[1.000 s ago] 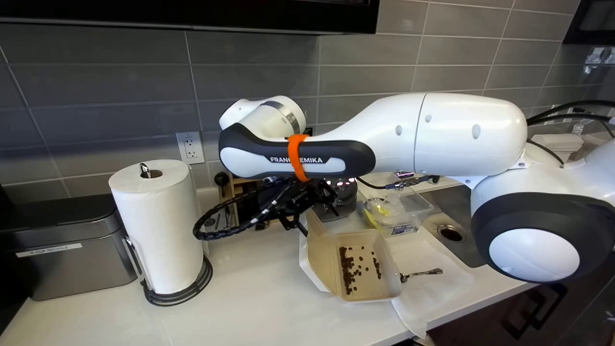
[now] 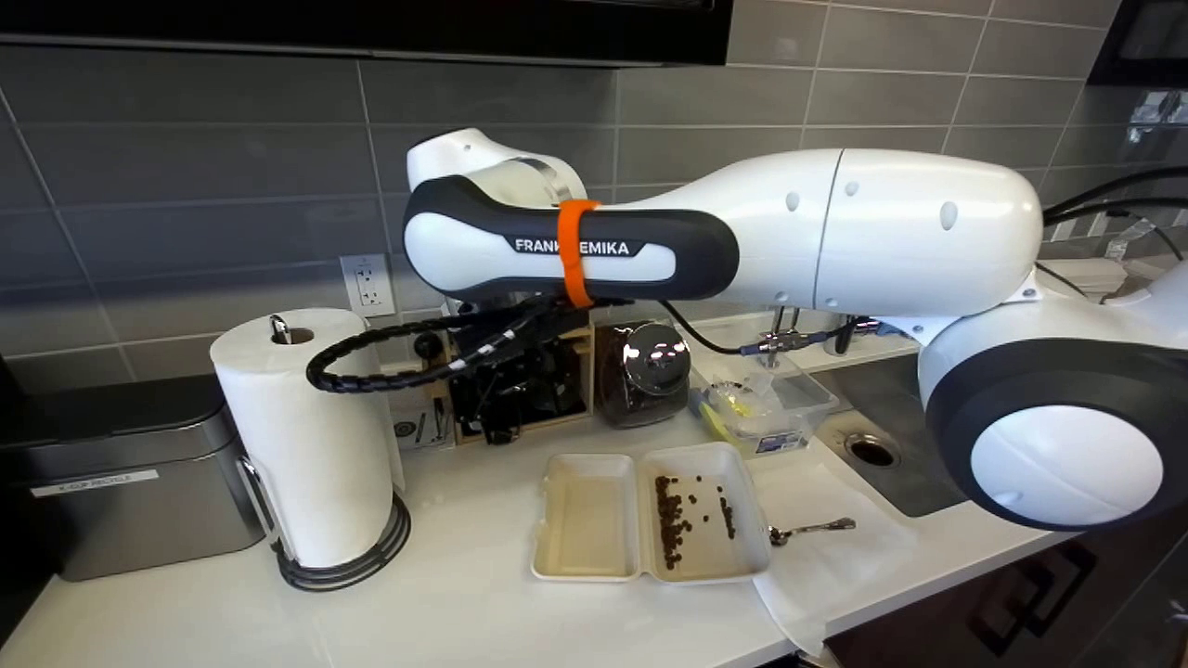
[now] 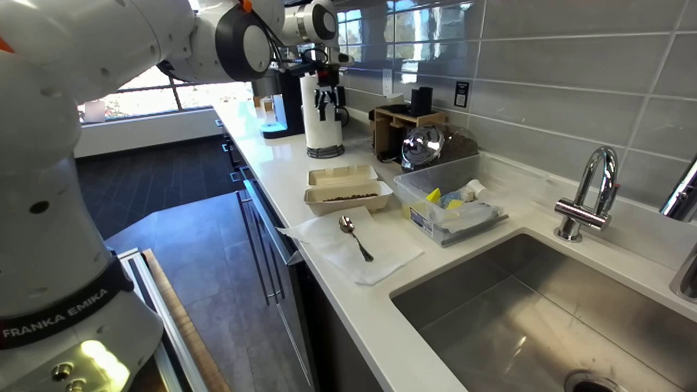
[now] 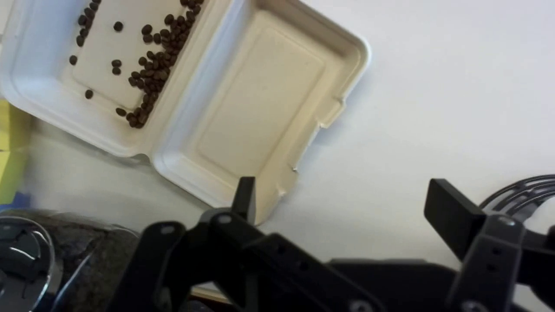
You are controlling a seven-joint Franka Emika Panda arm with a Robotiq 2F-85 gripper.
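A beige takeout container (image 2: pixel 590 523) lies open on the counter, its lid flat to the left of the base. Dark coffee beans (image 4: pixel 153 78) are scattered in the base, most of them heaped along the hinge side. Above the counter hangs my gripper, its fingers wide apart and nothing between them. In the wrist view, one black finger (image 4: pixel 244 200) overlaps the near corner of the lid in the picture; the other shows over bare counter. From the second exterior view the gripper (image 3: pixel 328 108) appears well above the counter, in front of the paper towel roll (image 3: pixel 320 130).
A silver spoon (image 3: pixel 356 238) rests on a white paper sheet (image 3: pixel 385 261) beside the container. Behind stand a clear plastic bin (image 2: pixel 796 401), a glass jar (image 2: pixel 646 384) and a wooden rack (image 3: pixel 398 121). The sink (image 3: pixel 496 313) is to the right; the left-front counter is clear.
The container's lid, raised at a slant with the gripper beside it a second ago, now lies flat. My arm and gripper have moved up, away from the container.
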